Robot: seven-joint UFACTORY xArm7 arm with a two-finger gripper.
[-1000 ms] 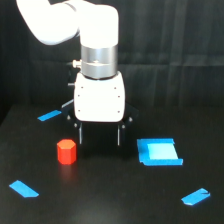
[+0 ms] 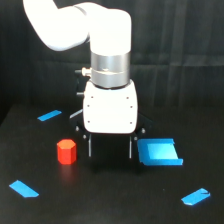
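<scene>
A red hexagonal block (image 2: 67, 152) stands upright on the dark table, left of centre. To the right lies a blue square patch (image 2: 159, 152) with a paler middle, nothing resting on it. Between the two, my gripper (image 2: 110, 147) points downward with its thin fingers spread wide. No object shows between them. The block is to the left of the left finger, with a gap between. How high the fingertips are above the table is hard to judge.
Strips of blue tape lie on the table at back left (image 2: 50, 115), front left (image 2: 23, 189) and front right (image 2: 196, 197). The front middle of the table is clear. A dark curtain (image 2: 180, 60) hangs behind.
My gripper has moved to the right and lower in the picture, away from the red block and closer to the blue patch. The block and patch have not moved.
</scene>
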